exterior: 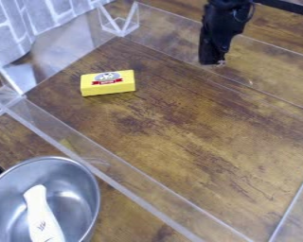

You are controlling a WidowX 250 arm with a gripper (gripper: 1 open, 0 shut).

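Observation:
A yellow box with a red-and-white label [107, 83] lies on the wooden surface inside a clear-walled enclosure, toward the upper left. My black gripper [212, 55] is at the top, right of and behind the box, apart from it; it looks shut, with nothing visible between its fingers.
A steel bowl [75, 200] holding a white-handled utensil [41, 213] stands at the lower left, outside the clear wall [116, 170]. A white patterned cloth [22, 24] is at the upper left. The middle and right of the wooden surface [192, 132] are clear.

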